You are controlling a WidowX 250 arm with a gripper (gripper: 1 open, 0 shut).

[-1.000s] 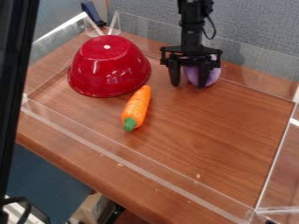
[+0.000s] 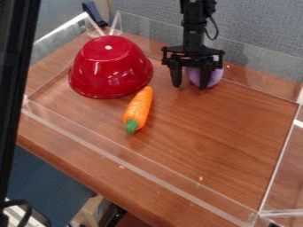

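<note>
My black gripper (image 2: 190,69) reaches down from the top at the back of the wooden surface, in front of and around a purple round object (image 2: 208,76) that it partly hides; whether the fingers are closed on it I cannot tell. An upturned red bowl (image 2: 110,66) sits at the back left. An orange toy carrot (image 2: 138,108) with a green end lies below the bowl, left of centre.
The wooden surface (image 2: 207,151) is bounded by low clear walls, with a grey padded wall (image 2: 260,44) behind. The right and front parts are free. Some items stand outside at the top left corner.
</note>
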